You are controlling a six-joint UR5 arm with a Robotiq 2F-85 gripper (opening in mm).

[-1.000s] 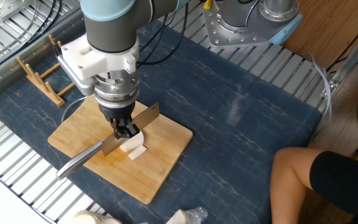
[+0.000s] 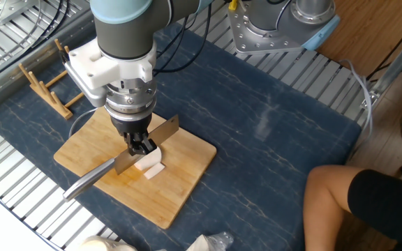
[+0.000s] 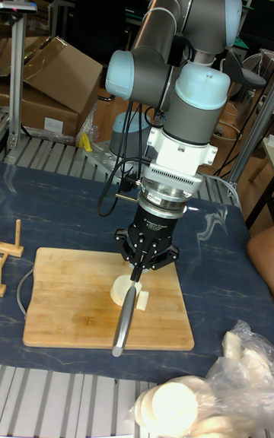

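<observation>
My gripper is shut on the spine of a broad-bladed knife, above the wooden cutting board. The knife's metal handle reaches out past the board's front edge. Beside the blade lies a round pale piece of food. A narrow slice of the same pale stuff rests next to it, toward the front right. In exterior view 3 both the round piece and the slice show on the board. Whether the blade's edge touches the food or the board cannot be made out.
A wooden peg rack stands left of the board. Clear plastic bags with several pale round pieces lie at the front right. A person's arm is at the right edge. Dark tabletop is free right of the board.
</observation>
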